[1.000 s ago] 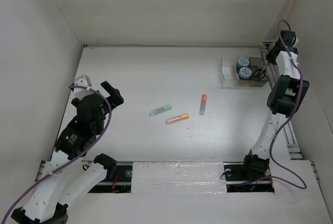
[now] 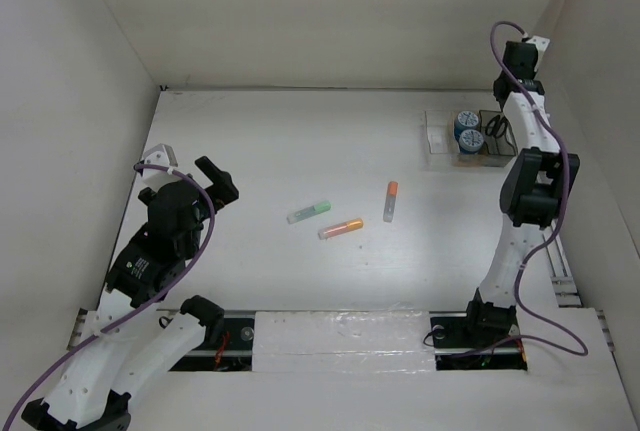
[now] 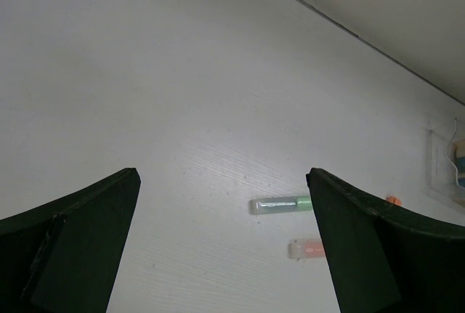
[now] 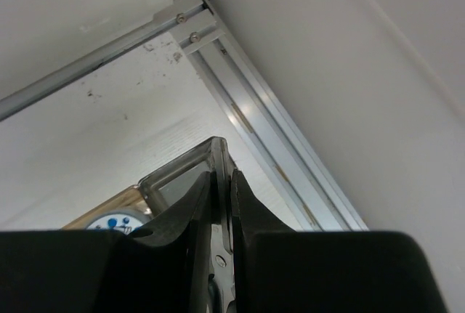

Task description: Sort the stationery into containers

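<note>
At the back right, my right gripper is shut on the blades of the scissors [image 4: 220, 251]. The black scissor handles [image 2: 496, 127] appear over the right compartment of a clear container [image 2: 438, 162]; whether they touch its floor I cannot tell. Two round blue tubs with white lids [image 2: 471, 141] occupy that container's middle. Out on the table lie a green-capped tube [image 2: 309, 212], an orange-ended pink tube [image 2: 341, 229] and an orange-capped tube [image 2: 390, 202]. My left gripper is open at the left, with nothing between its fingers.
A metal rail [image 4: 254, 128] and the side wall [image 4: 349, 80] run close to the right gripper. The back wall [image 2: 320, 21] rises just behind the container. The white table [image 2: 250, 141] is bare at its back left and centre.
The right gripper moved left and toward the back. The scissor handles moved with it, now farther back over the container. The left arm and tubes stayed still.
</note>
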